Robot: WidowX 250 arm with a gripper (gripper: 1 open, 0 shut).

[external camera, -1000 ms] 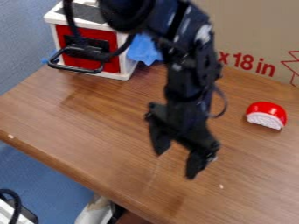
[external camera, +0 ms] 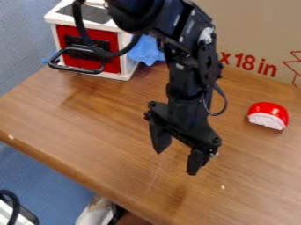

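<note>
My black gripper [external camera: 177,151] hangs low over the middle of the wooden table [external camera: 83,141], its two fingers apart with nothing visible between them. A red object with a white face [external camera: 267,115] lies on the table to the right of the gripper, apart from it.
A white toy-like box with a red front [external camera: 84,54] and black handle stands at the back left, a blue cloth [external camera: 146,51] beside it. A cardboard panel [external camera: 259,44] backs the table. The table's left and front are mostly clear.
The arm has shifted slightly up and away from the front over the last second. The objects on the table look unchanged.
</note>
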